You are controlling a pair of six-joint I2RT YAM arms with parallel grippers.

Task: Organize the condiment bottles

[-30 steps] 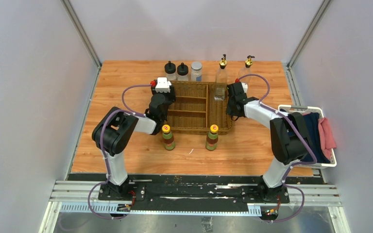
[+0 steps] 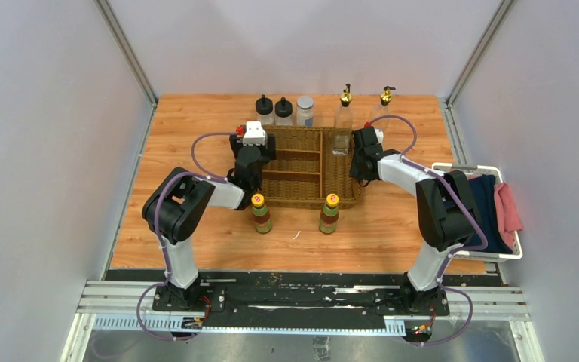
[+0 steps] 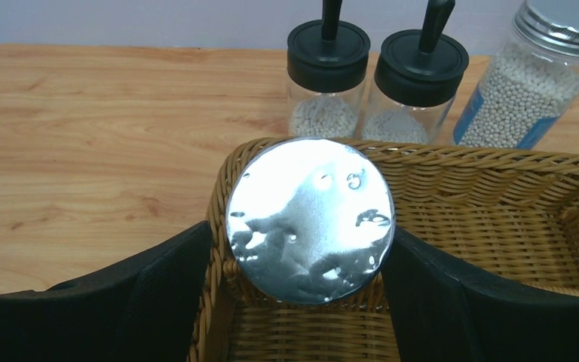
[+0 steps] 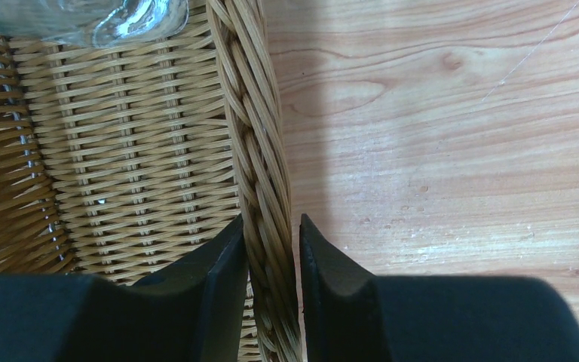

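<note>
The wicker basket (image 2: pixel 290 194) has compartments and sits mid-table. My left gripper is around a silver-topped round container (image 3: pixel 309 219) at the basket's left end; whether it grips it is unclear. My right gripper has its fingers either side of the basket's right rim (image 4: pixel 250 128). A glass bottle (image 2: pixel 341 132) stands in the basket's right compartment. Behind the basket are two black-lidded jars (image 2: pixel 264 109) and a silver-lidded jar (image 2: pixel 304 113). Two yellow-capped bottles (image 2: pixel 261 219) stand in front.
Another glass bottle (image 2: pixel 384 104) is at the back right, partly behind my arm. A white bin (image 2: pixel 519 241) with cloths stands at the right edge. The table's left and front are mostly clear.
My left gripper has shifted very slightly in the top view. Little else has visibly changed.
</note>
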